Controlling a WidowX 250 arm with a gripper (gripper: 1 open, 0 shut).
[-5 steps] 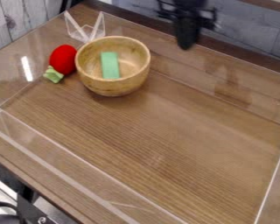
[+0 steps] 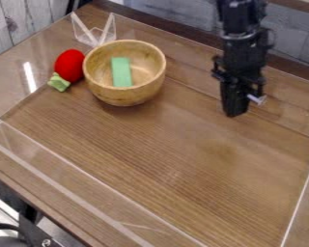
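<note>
My gripper (image 2: 235,104) hangs low over the right side of the wooden table (image 2: 157,183), pointing down and shut, with a small light grey thing (image 2: 255,97) just beside its tip; whether the two touch I cannot tell. A wooden bowl (image 2: 119,95) at the upper left holds a pale green block (image 2: 121,69). Left of the bowl lie a red rounded object (image 2: 66,65) and a small green piece (image 2: 61,83).
A whitish, loosely shaped item (image 2: 97,34) stands behind the bowl near the back. The front and middle of the table are bare. The back edge runs behind the arm at upper right.
My gripper has come down and forward from the back of the table to the right side, moving rightward over the last second. The bowl and objects at left are unmoved.
</note>
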